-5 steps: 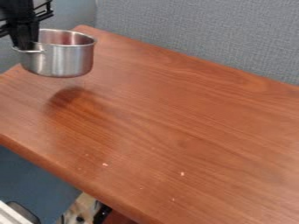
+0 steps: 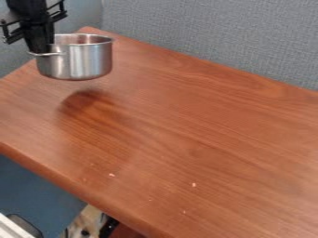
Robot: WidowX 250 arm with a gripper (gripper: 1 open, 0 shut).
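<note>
A steel pot is held up over the back-left part of the wooden table, its shadow on the wood beneath it. My black gripper comes down from the top left onto the pot's left rim and is shut on it; the fingertips are small and partly hidden against the pot.
The rest of the tabletop is clear apart from a few small pale specks near the front. A grey padded wall runs along the back. Cables and a white object lie below the table's front-left edge.
Over the last second the pot and my gripper have shifted right, by a small amount.
</note>
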